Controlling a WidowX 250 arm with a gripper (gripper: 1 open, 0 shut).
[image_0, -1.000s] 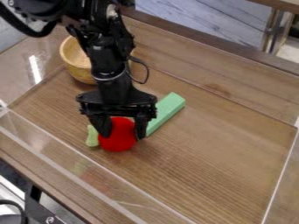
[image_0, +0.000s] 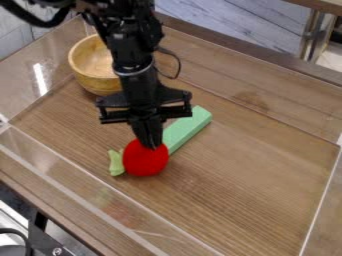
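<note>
My black gripper (image_0: 144, 125) hangs over a round red object (image_0: 146, 160) on the wooden table (image_0: 241, 190), its fingertips just above or at the object's top. The gripper looks shut, with nothing visible between its fingers. A long green object (image_0: 185, 131) lies diagonally behind the red one, its near end partly hidden by the gripper and red object; the pale end showing at the lower left is the red object's.
A yellow wooden bowl (image_0: 88, 66) sits at the back left, partly behind the arm. The right half of the table is clear. Ledges and table edges border the back right and lower left.
The gripper has moved up and turned slightly, uncovering more of the red object, which appears shifted a little to the right.
</note>
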